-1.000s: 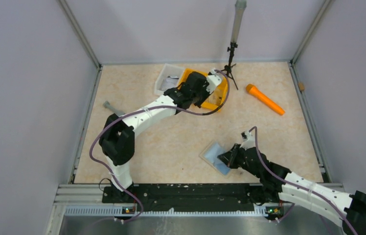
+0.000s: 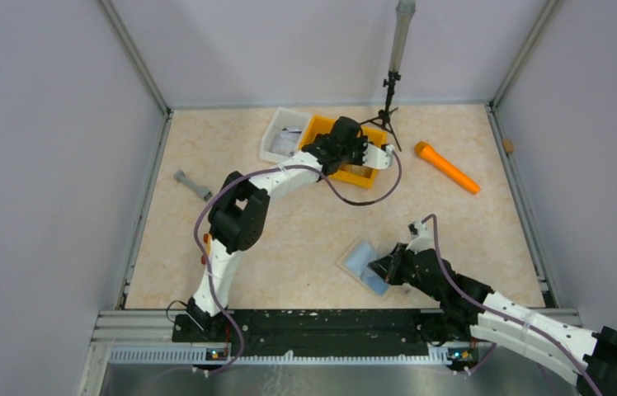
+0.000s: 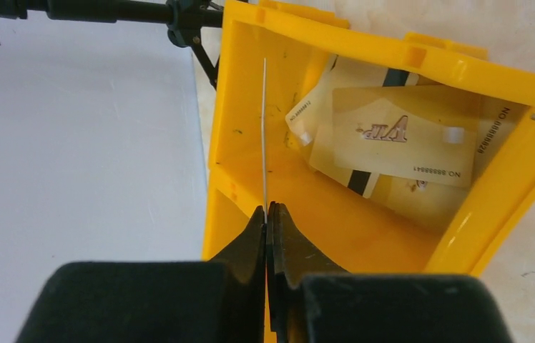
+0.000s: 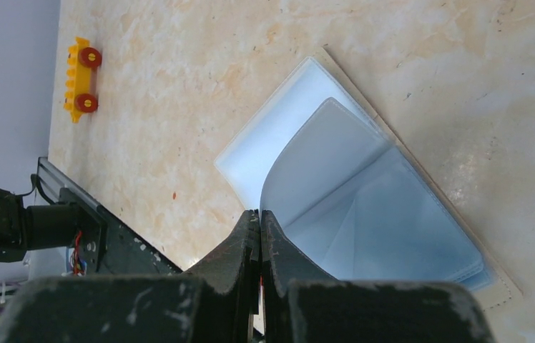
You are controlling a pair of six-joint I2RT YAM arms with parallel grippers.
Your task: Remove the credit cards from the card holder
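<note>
My left gripper is shut on a thin card [image 3: 264,136], which shows edge-on as a pale line pointing away from the fingertips. It hangs over the yellow bin [image 3: 365,225], where several gold cards [image 3: 404,136] lie overlapping. At the table's front, the card holder [image 2: 359,254] lies spread with bluish clear sleeves. My right gripper is shut on the edge of a raised sleeve flap [image 4: 315,153], lifting it in a curve. No card is seen clearly in the visible sleeves.
Beside the yellow bin stands a white bin [image 2: 270,142] with pale items inside. A black tripod [image 2: 389,99] is close behind. An orange microphone-shaped object [image 2: 449,169] lies on the right, a grey tool [image 2: 192,185] on the left. The table's middle is free.
My left gripper has moved rightward over the yellow bin and turned, carrying the card over the compartment with the gold cards. The right gripper and the sleeve flap have stayed nearly still.
</note>
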